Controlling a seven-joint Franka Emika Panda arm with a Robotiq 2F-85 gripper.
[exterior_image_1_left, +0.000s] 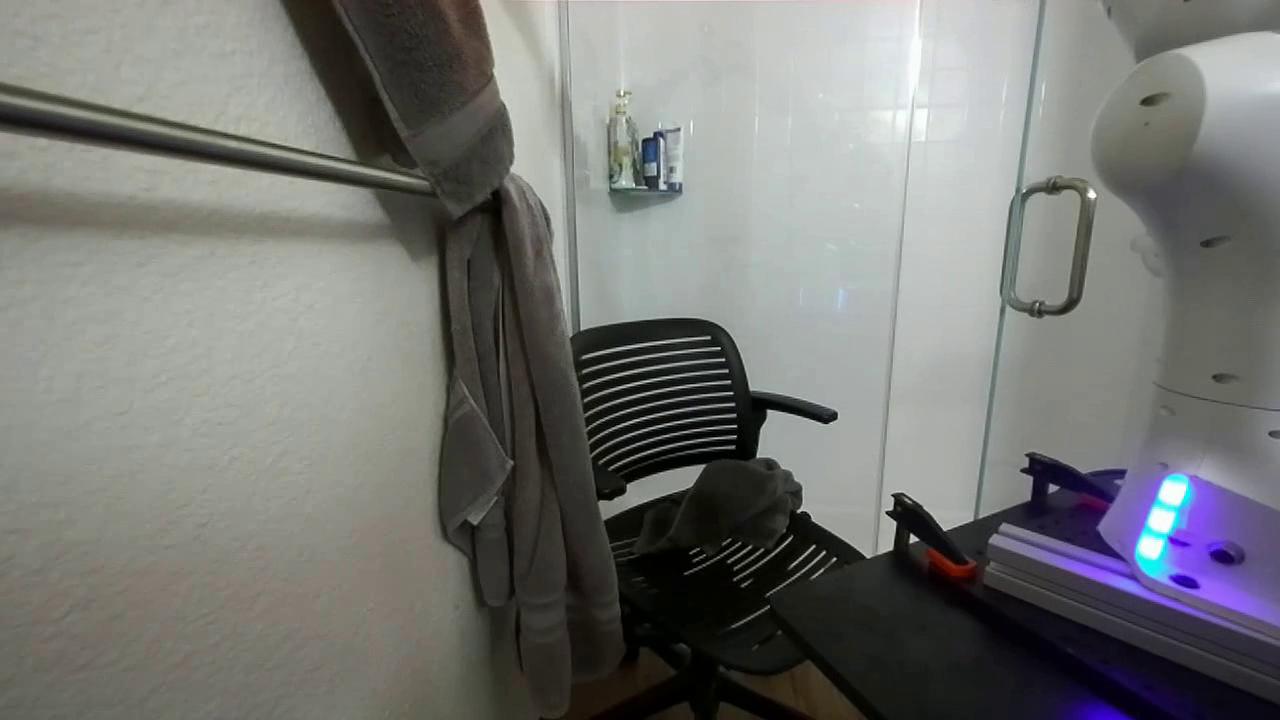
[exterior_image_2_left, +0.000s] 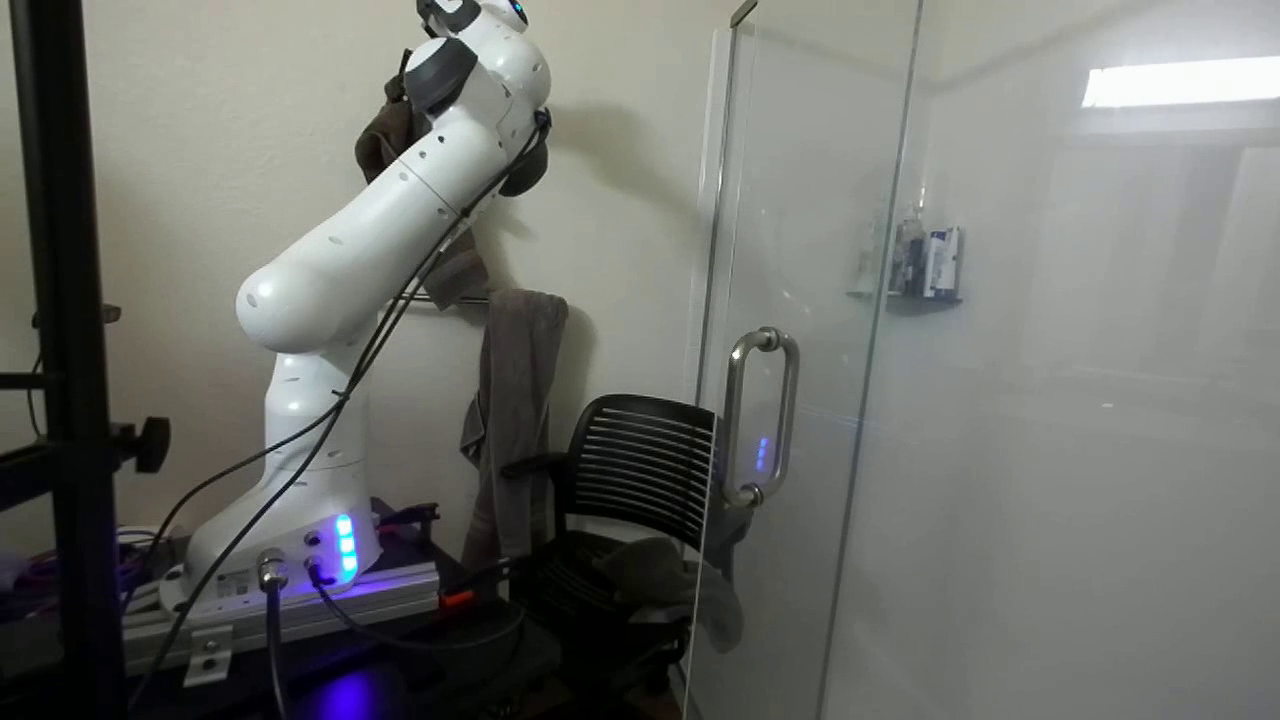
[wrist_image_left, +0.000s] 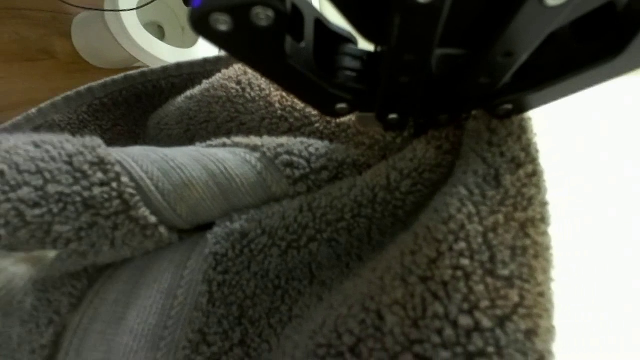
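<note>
My gripper is shut on a grey-brown towel (wrist_image_left: 372, 252), whose folds fill most of the wrist view; the fingertips are partly hidden in the cloth. In exterior view 1 the lower part of this held towel (exterior_image_1_left: 438, 96) hangs from above the picture's top edge, in front of the metal towel bar (exterior_image_1_left: 240, 150). A second grey towel (exterior_image_1_left: 540, 420) hangs down the wall at the bar's far end. Exterior view 2 has the held towel (exterior_image_2_left: 456, 274) mostly behind the raised arm, left of the hanging towel (exterior_image_2_left: 522, 372). My gripper is largely hidden there.
A black chair (exterior_image_1_left: 660, 396) with a crumpled dark grey cloth (exterior_image_1_left: 726, 504) on its seat stands below the bar. To the right is the glass shower door with its metal handle (exterior_image_1_left: 1056, 246). A black table (exterior_image_1_left: 924, 636) carries the arm's base.
</note>
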